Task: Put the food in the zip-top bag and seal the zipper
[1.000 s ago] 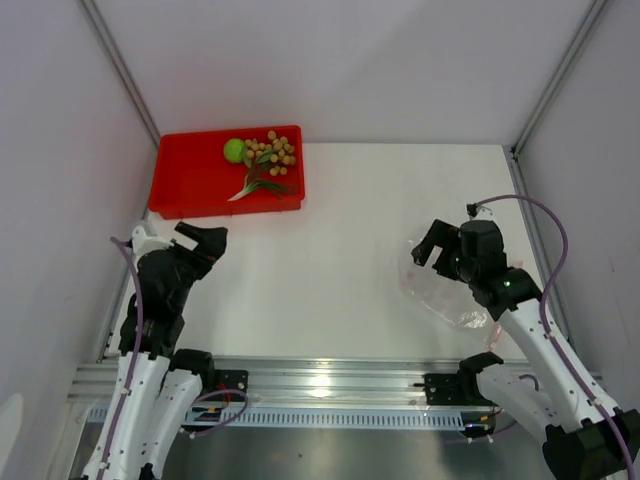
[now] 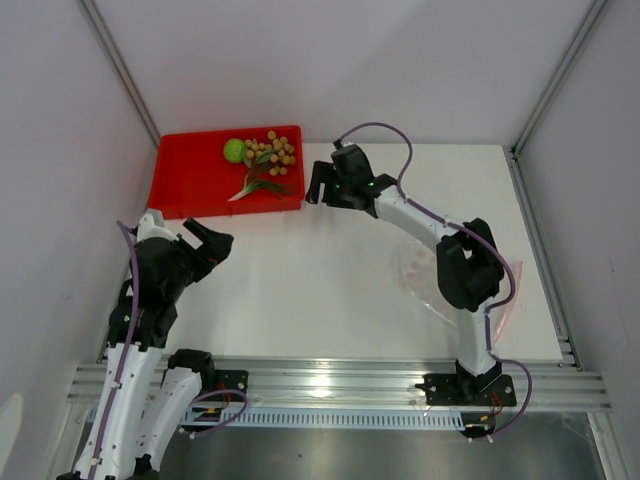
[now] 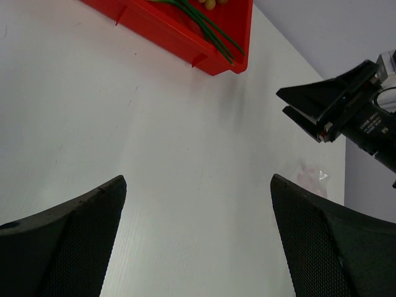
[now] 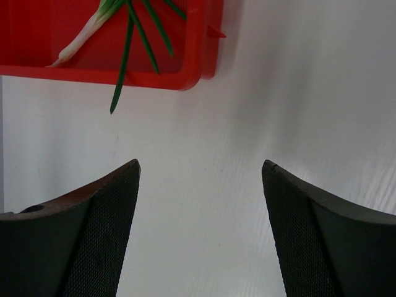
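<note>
A red bin (image 2: 185, 170) at the back left holds a green round item (image 2: 235, 151), a bunch of small tan items (image 2: 280, 150) and green onions (image 4: 90, 34). My right gripper (image 2: 320, 182) is open just right of the bin's front corner, with bare table between its fingers. My left gripper (image 2: 208, 239) stands open near the left front of the bin, holding nothing. The clear plastic bag (image 2: 420, 280) lies flat on the right of the table, partly behind the right arm.
The middle and back right of the white table (image 2: 290, 290) are clear. Walls border the sides and back, and a metal rail runs along the front edge.
My right arm has swung up and left from above the bag to beside the red bin. My left gripper has shifted slightly.
</note>
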